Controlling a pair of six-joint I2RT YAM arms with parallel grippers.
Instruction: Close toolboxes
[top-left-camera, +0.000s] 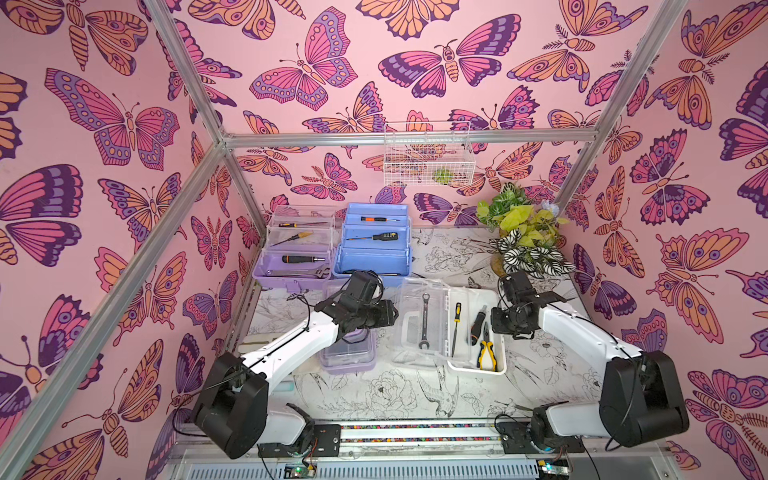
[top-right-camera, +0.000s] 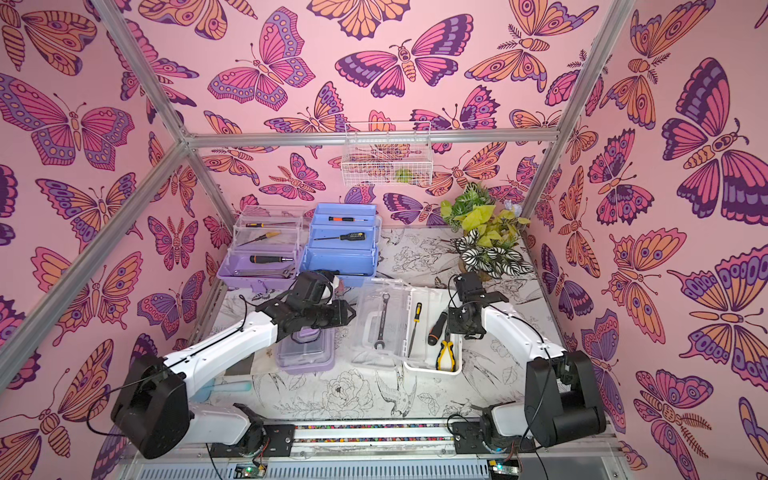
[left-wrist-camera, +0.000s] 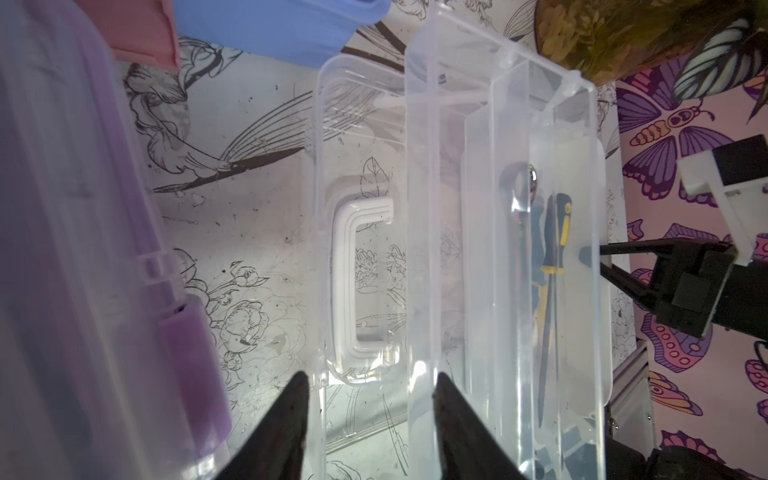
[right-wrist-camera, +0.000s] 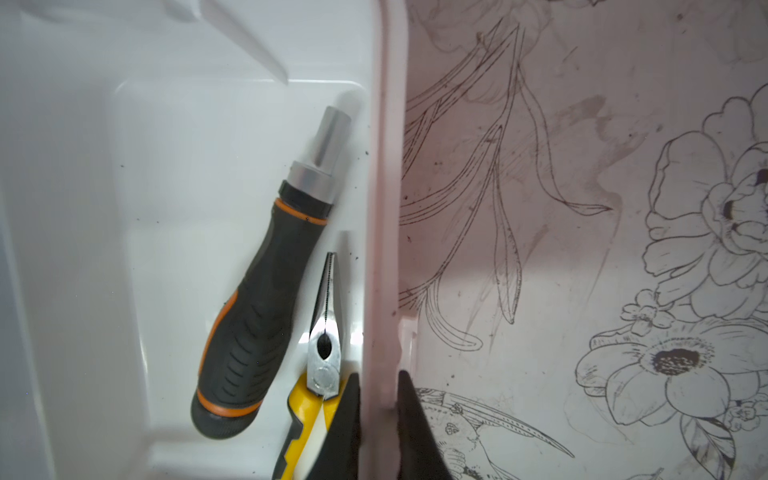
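An unfolded white toolbox lies in the middle of the table, its clear lid and trays (top-left-camera: 422, 318) to the left of its white base (top-left-camera: 502, 369). My right gripper is shut on the base's right rim (right-wrist-camera: 386, 200). Inside the base lie a black screwdriver (right-wrist-camera: 264, 304) and yellow pliers (right-wrist-camera: 324, 376); a wrench (top-left-camera: 425, 320) sits in a clear tray. My left gripper is open above the clear lid (left-wrist-camera: 320, 240), whose walls show between and beyond its fingers. Whether they touch cannot be told. An open purple toolbox (top-left-camera: 292, 269) and an open blue toolbox (top-left-camera: 376, 260) stand behind.
A shut purple toolbox (top-left-camera: 349, 352) lies under and beside the left arm. A potted plant (top-left-camera: 524, 228) stands at the back right. The table's front strip (top-left-camera: 389, 393) is clear.
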